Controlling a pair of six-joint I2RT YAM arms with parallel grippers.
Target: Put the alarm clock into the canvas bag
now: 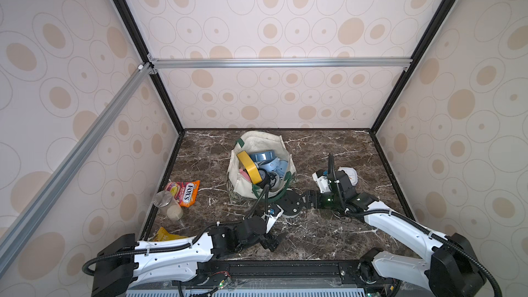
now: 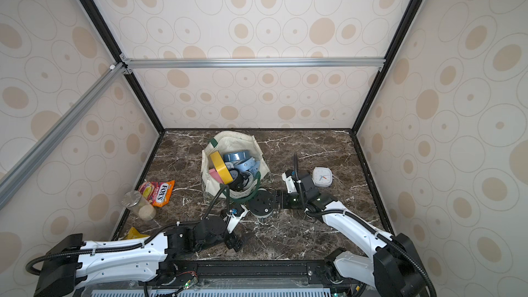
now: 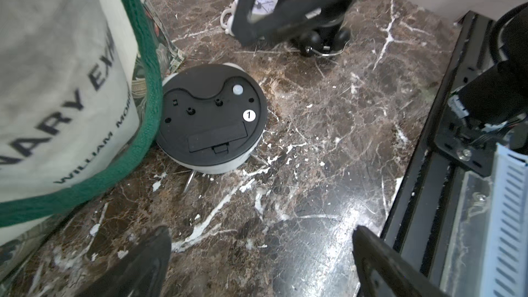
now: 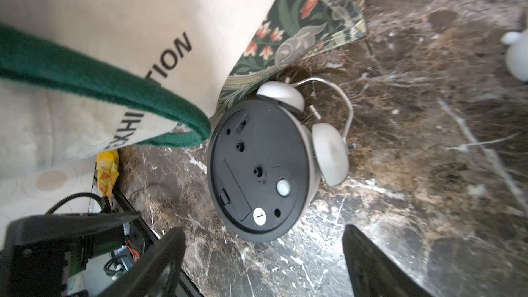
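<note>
A round alarm clock [image 4: 264,170] lies face down on the table, its black back up and its two white bells toward the rear right. It sits right beside the cream canvas bag [image 1: 240,184], under the green handle's edge. Open fingers of my right gripper [image 1: 311,199] stand just to the clock's right, apart from it, with nothing between them. My left gripper [image 1: 275,240] is open and empty at the front, low over the table. The left wrist view shows the clock [image 3: 211,118] ahead of its fingers, out of their gap.
The bag holds a yellow ring [image 1: 249,167], blue items and other things. A white square clock [image 2: 322,176] sits behind my right arm, which partly hides other clocks. Snack packets [image 1: 189,192] and a jar [image 1: 173,211] lie on the left. The front middle is clear.
</note>
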